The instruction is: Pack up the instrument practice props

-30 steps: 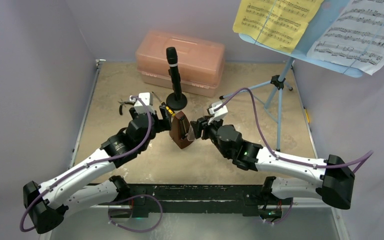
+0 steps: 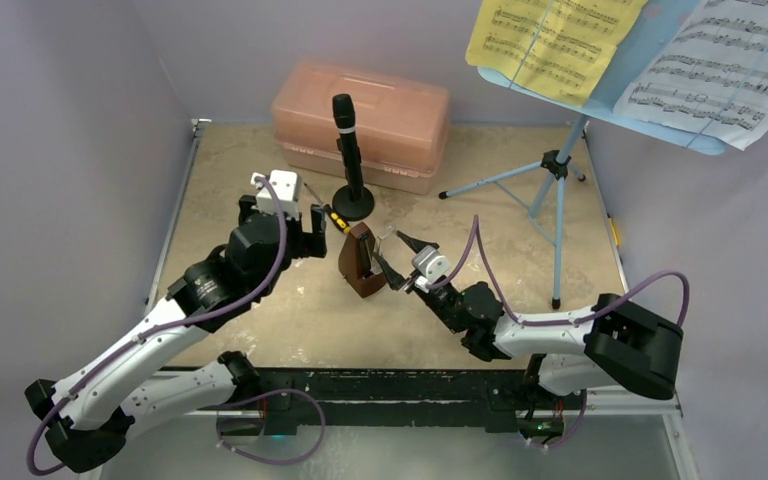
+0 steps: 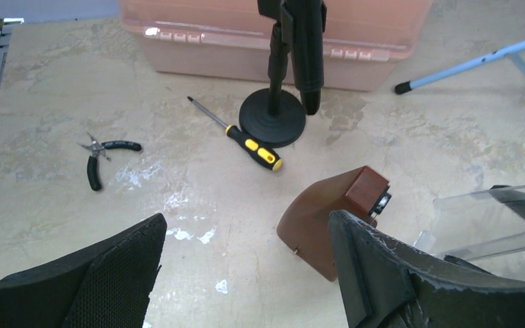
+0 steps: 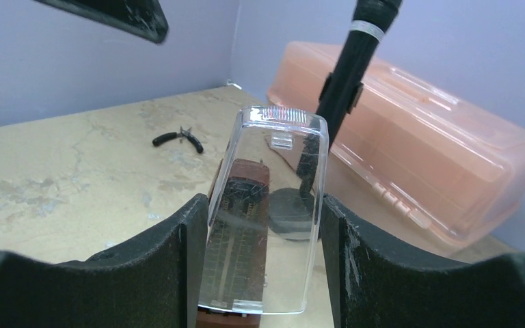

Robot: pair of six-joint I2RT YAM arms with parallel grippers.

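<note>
A brown wooden metronome (image 2: 355, 265) stands mid-table, its front turned toward my right arm. My right gripper is shut on a clear plastic cover (image 4: 280, 205), gripped by its side edges just in front of the metronome's face. From above, the cover (image 2: 384, 238) is barely visible between the dark fingers. My left gripper (image 2: 312, 232) hovers to the left of the metronome; in its wrist view the fingers stand wide apart, with the metronome partly behind the right one. A black microphone (image 2: 346, 140) rises on a round-based stand (image 2: 354, 203) behind the metronome.
A pink translucent case (image 2: 360, 115), lid down, sits at the back. A yellow-black screwdriver (image 3: 253, 145) lies by the microphone base, and pliers (image 3: 102, 154) lie farther left. A blue music stand (image 2: 557, 200) with sheet music occupies the right. The front table area is free.
My left gripper has shifted left, away from the metronome. The right gripper has turned and swung with the clear cover, while its forearm moved left. The metronome stays in place.
</note>
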